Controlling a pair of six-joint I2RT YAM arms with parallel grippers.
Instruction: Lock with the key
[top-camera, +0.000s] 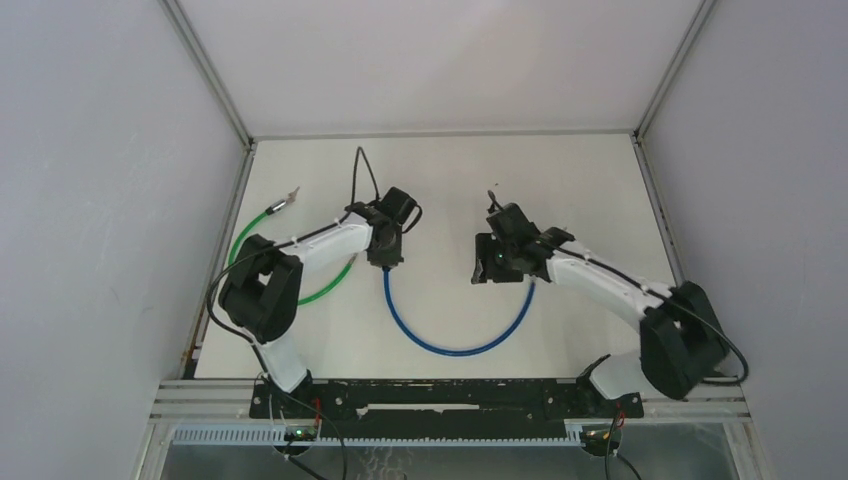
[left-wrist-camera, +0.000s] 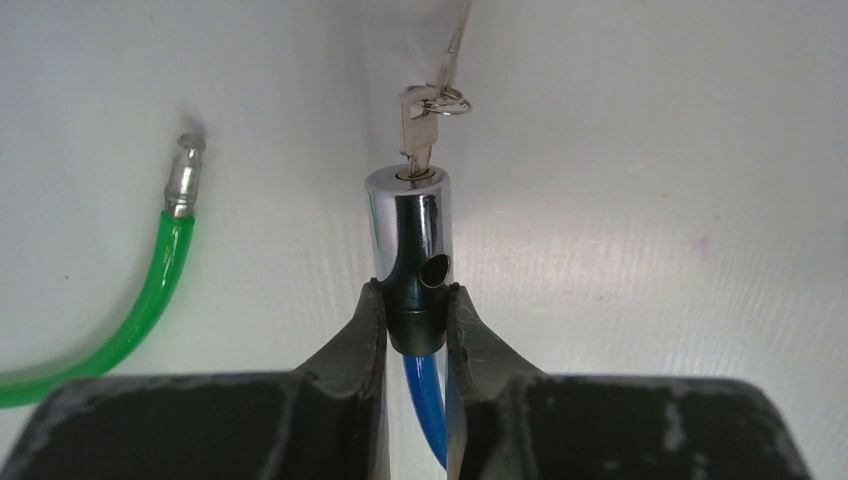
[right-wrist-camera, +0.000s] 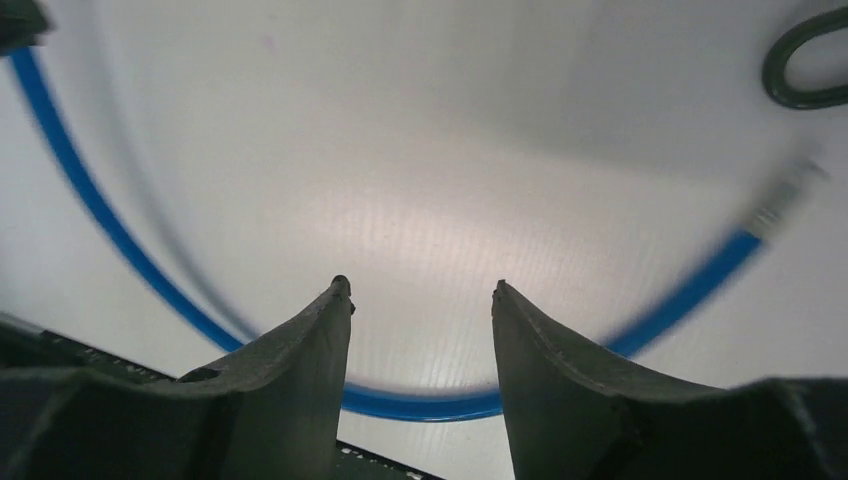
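In the left wrist view a chrome lock (left-wrist-camera: 405, 215) ends the blue cable (left-wrist-camera: 424, 395), a silver key (left-wrist-camera: 418, 125) with a ring standing in its top. My left gripper has its fingers around the lock's lower body. The lock is hidden in the top view. The blue cable curves toward the front and right in the top view (top-camera: 454, 350); its free metal tip (right-wrist-camera: 785, 200) is blurred in the right wrist view. My right gripper stands open above the cable, empty.
A green cable (top-camera: 326, 289) lies at the left, its lock (top-camera: 279, 204) with a key at the back left. A dark loop (right-wrist-camera: 800, 95) shows in the right wrist view. The back middle of the table is clear.
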